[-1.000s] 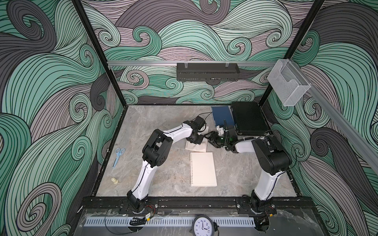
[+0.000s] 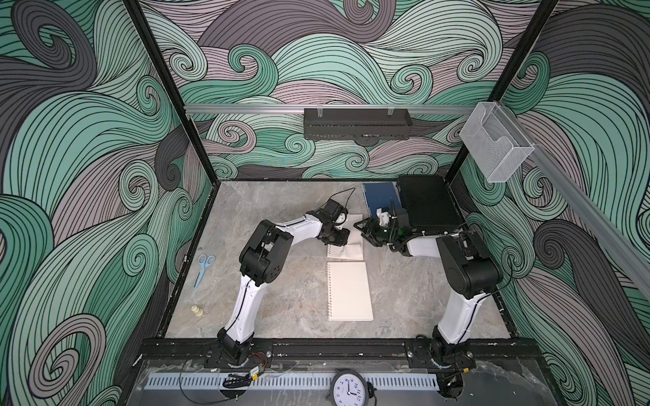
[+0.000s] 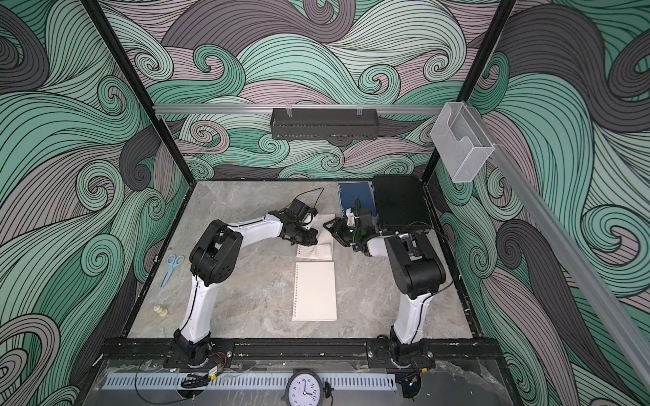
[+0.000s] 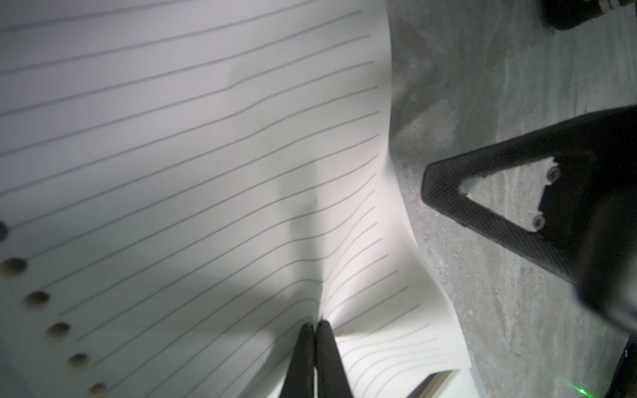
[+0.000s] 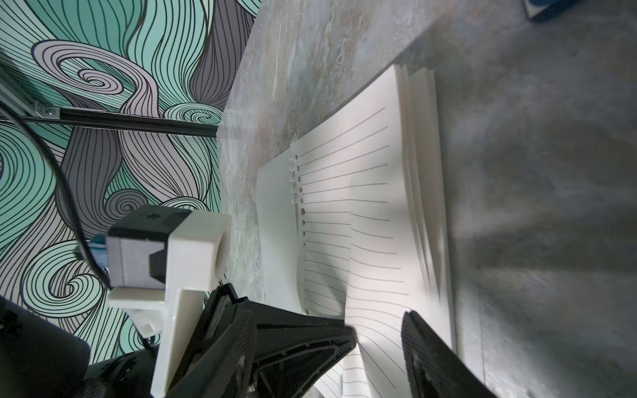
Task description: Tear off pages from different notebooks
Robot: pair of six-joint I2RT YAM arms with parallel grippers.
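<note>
An open spiral notebook with lined pages (image 5: 371, 179) lies under both arms. In the left wrist view, my left gripper is shut on its upper page (image 4: 199, 165), and creases in the paper run into the fingertips. The page bulges away from the sheets beneath, with its punched holes along the left side. My right gripper stands open beside the notebook's right edge; one of its fingers (image 4: 441, 179) shows just off the page in the left wrist view. A second spiral notebook (image 2: 350, 291) lies open nearer the front, untouched.
A blue notebook (image 2: 380, 197) and a black case (image 2: 428, 201) sit at the back right, close behind the right arm. Blue scissors (image 2: 202, 269) and a small pale object (image 2: 196, 310) lie at the left. Bare table flanks the front notebook.
The rear notebook has slid right and straightened from its tilt. My left gripper moved slightly left; the right one shifted a little.
</note>
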